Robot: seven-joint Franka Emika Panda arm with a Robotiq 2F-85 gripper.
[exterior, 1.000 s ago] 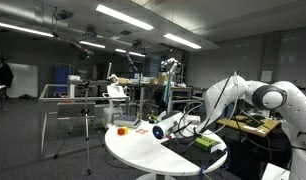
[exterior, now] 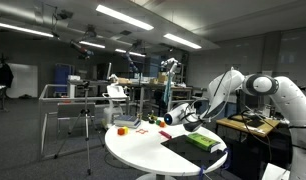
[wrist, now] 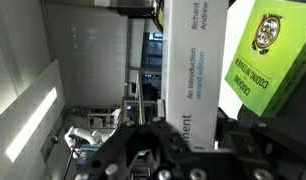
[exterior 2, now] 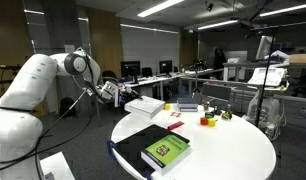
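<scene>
A thick white book (wrist: 192, 65) is held in my gripper, its printed spine facing the wrist camera with the words "An Introduction second edition" readable. The fingers are shut on it at its near end. In exterior view 2 the same white book (exterior 2: 146, 106) hangs tilted, over the left side of the table. A green book (exterior 2: 166, 151) lies flat on a dark mat, in front of the held book in that view. The wrist view shows this green book (wrist: 270, 57) to the right of the held one. My fingertips are too small to make out in the exterior views.
A white round table (exterior: 138, 150) carries a black mat (exterior: 181, 149) at its right side. Red and yellow blocks (exterior 2: 207, 122) and a red item (exterior 2: 175, 126) lie towards its far side. Much of the white tabletop is bare. A tripod (exterior: 88, 120) stands beyond the table.
My arm has moved in exterior view 1, bringing more of the green book into view. The green book stays in place.
</scene>
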